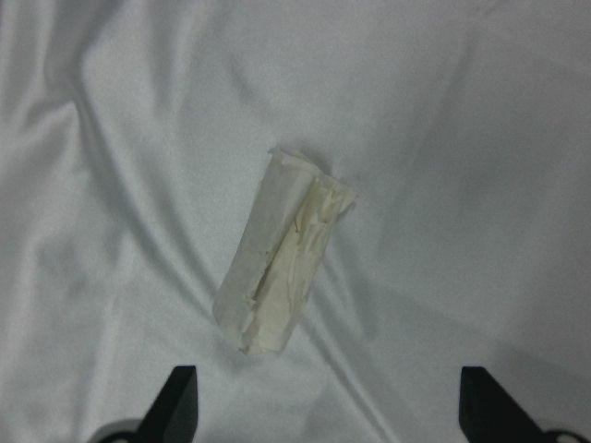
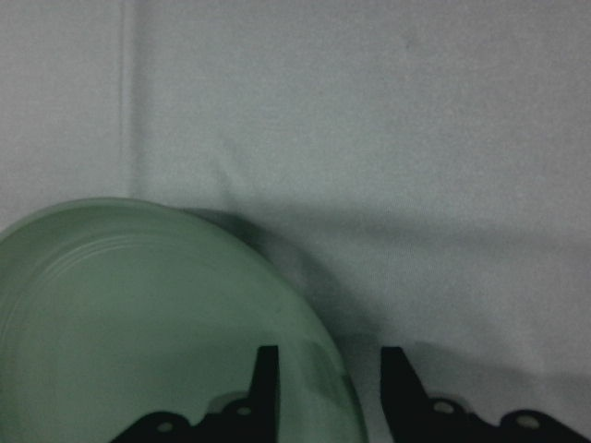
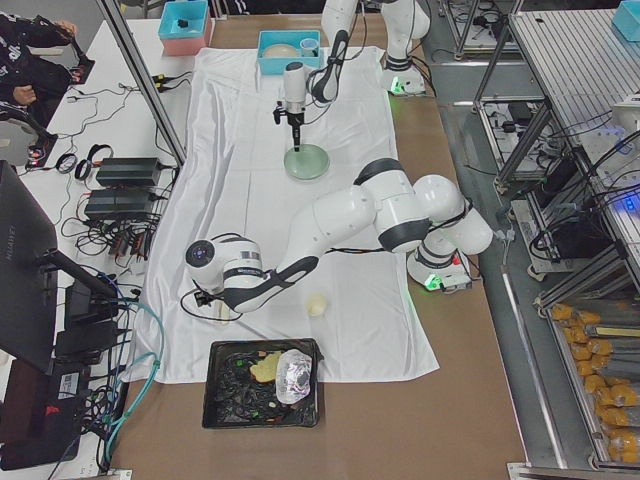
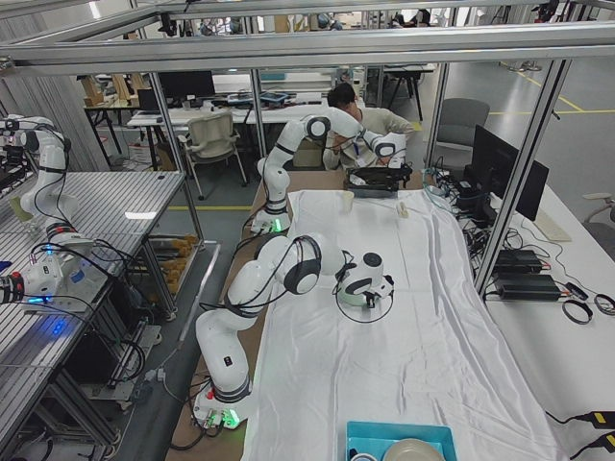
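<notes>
In the left wrist view a crumpled pale wrapper (image 1: pixel 275 254) lies on the white cloth between and ahead of the fingers of my left gripper, which stands open and empty. In the right wrist view my right gripper is open at the rim of a green plate (image 2: pixel 120 305), one finger over the plate, the other outside it. In the camera left view a pale round item (image 3: pixel 316 305) lies beside the left arm.
A black tray (image 3: pixel 228 400) with a foil packet (image 3: pixel 294 376) and yellowish food (image 3: pixel 264 368) sits at the near edge. A blue bin (image 4: pixel 399 434) with dishes stands at the far end. The cloth between is mostly clear.
</notes>
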